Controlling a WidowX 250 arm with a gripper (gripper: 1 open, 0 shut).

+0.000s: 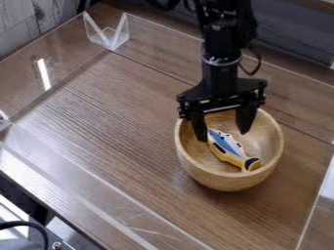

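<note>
A light wooden bowl [202, 164] sits on the right half of the table. Inside it lies a yellow and blue toy [229, 149] with white parts, angled toward the lower right. My black gripper [222, 128] is open and lowered into the bowl from above, its fingers either side of the toy's upper end. Whether they touch it is unclear.
The brown table [104, 127] is clear to the left of the bowl. Clear plastic walls line its edges, with a clear bracket [107, 29] at the back left. A black cable runs at the lower left.
</note>
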